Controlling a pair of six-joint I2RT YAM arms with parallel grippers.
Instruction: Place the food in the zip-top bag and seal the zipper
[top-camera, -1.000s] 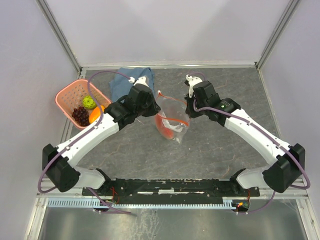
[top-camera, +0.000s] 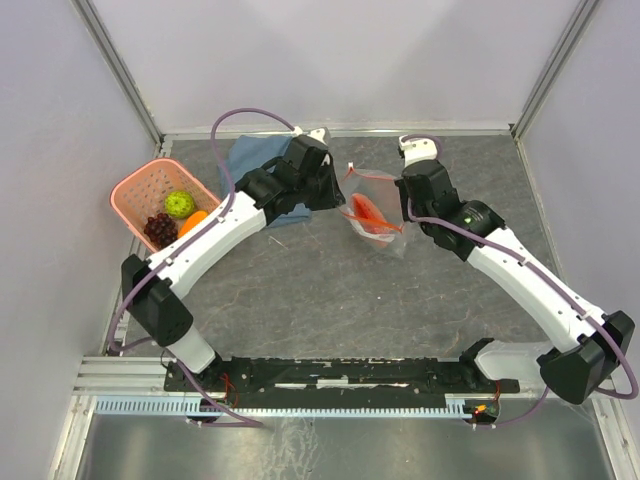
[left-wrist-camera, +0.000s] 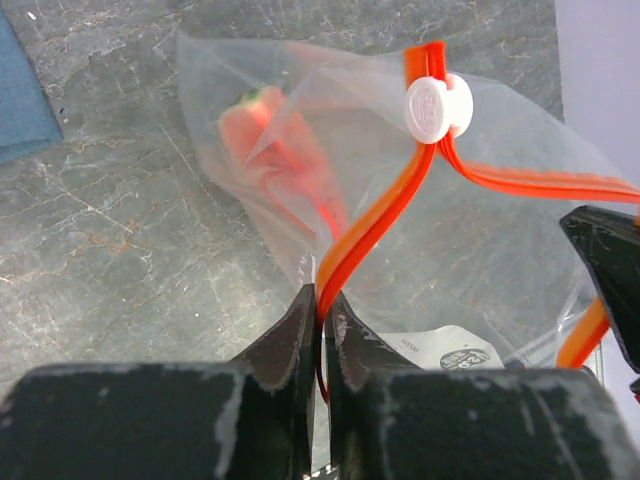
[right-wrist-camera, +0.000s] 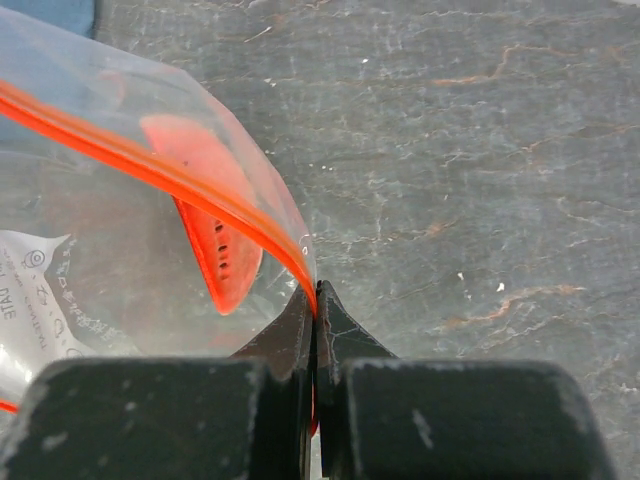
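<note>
The clear zip bag (top-camera: 375, 185) with orange seals hangs between my grippers, a watermelon slice (top-camera: 366, 211) inside it, seen as red fruit (right-wrist-camera: 219, 257) in the right wrist view. My left gripper has its fingertips close together on the orange zipper edge near the white slider (left-wrist-camera: 432, 110). My right gripper is shut on the bag's other orange edge. The bag's mouth is spread between the two.
A pink basket (top-camera: 140, 188) with a green fruit, grapes and an orange item stands at the left. A blue cloth (top-camera: 250, 150) lies behind the left arm. The grey table is clear in front.
Both grippers and the bag have moved to the right and toward the back, and the watermelon slice now shows higher in the bag.
</note>
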